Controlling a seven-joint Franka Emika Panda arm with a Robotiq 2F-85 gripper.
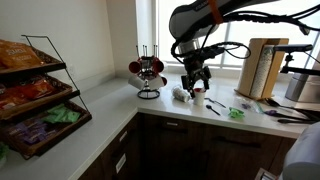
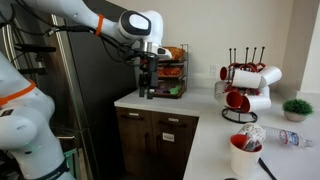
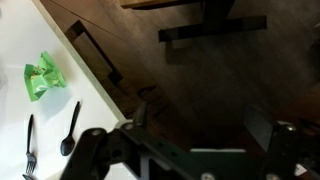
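Observation:
My gripper is open in the wrist view, its dark fingers wide apart with only dark floor visible between them. In exterior view 2 the gripper hangs in the air, pointing down, with its fingertips above the counter's height. A green packet, a black spoon and a black fork lie on the white counter at the left of the wrist view, apart from the fingers. The white cup with red inside stands on the counter in exterior view 2.
Mugs hang on a rack along the back counter. A snack shelf stands at left. In exterior view 2, a clear bottle lies near a potted plant. Much of the left counter is bare.

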